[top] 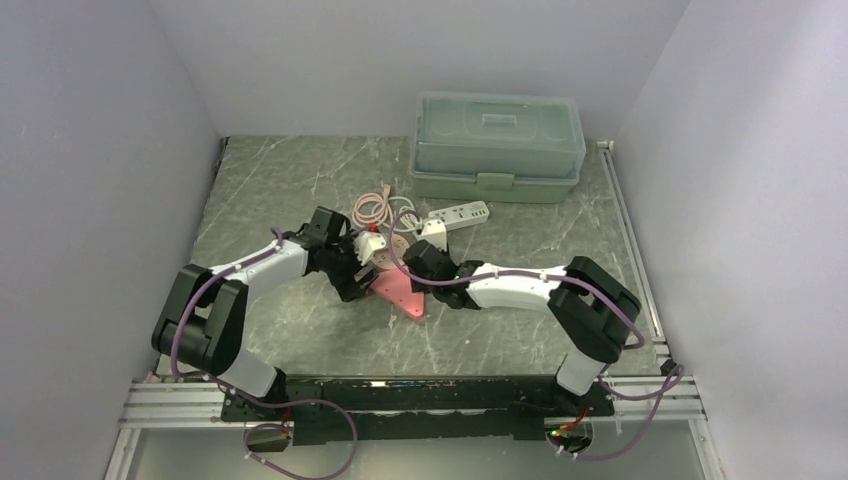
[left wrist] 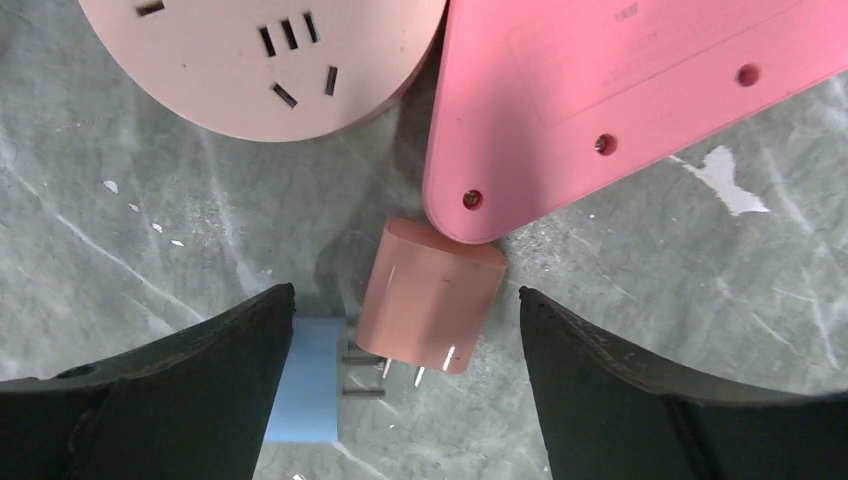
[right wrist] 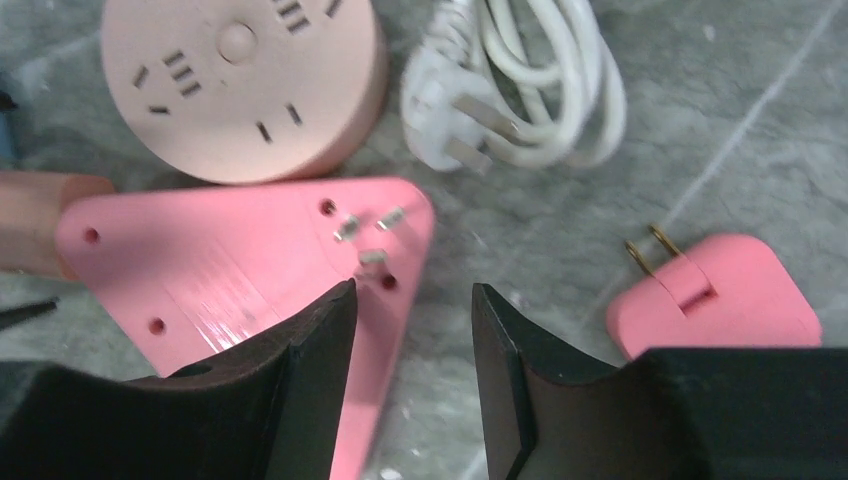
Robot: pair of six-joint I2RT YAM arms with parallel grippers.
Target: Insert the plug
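Note:
A salmon plug (left wrist: 432, 300) with two thin prongs lies on the table, touching a corner of the pink triangular block (left wrist: 560, 120). Either side of this plug stand the fingers of my left gripper, open, with a gap at the right. A blue plug (left wrist: 310, 385) with two prongs is beside the left finger, which partly hides it. My right gripper is at another corner of the pink block, where metal prongs (right wrist: 390, 218) stick up. Table shows between its fingertips; whether it grips the block's edge is unclear.
A round socket disc (right wrist: 240, 90) lies against the block, with a white plug and coiled cable (right wrist: 445, 110) beside it. A pink plug (right wrist: 715, 295) sits at the right. Farther back are a white power strip (top: 460, 215) and a green box (top: 495, 150). The front table is clear.

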